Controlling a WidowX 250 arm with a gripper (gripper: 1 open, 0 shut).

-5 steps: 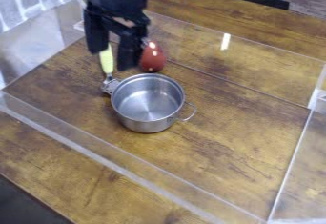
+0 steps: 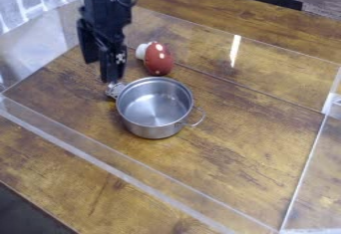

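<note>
My black gripper hangs open at the upper left, above and behind a steel pot with side handles that stands on the wooden table. A red object with a white end lies just right of the gripper, behind the pot. A small metallic item shows at the pot's left; whether it is a handle or a separate thing I cannot tell.
Clear low walls bound the work area. The table is bare to the right of the pot and in the front left.
My gripper has moved from a blurred, wider pose to a narrower-looking one, shifting slightly. A yellow shape seen below the gripper about a second ago is not visible now. The pot has stayed put.
</note>
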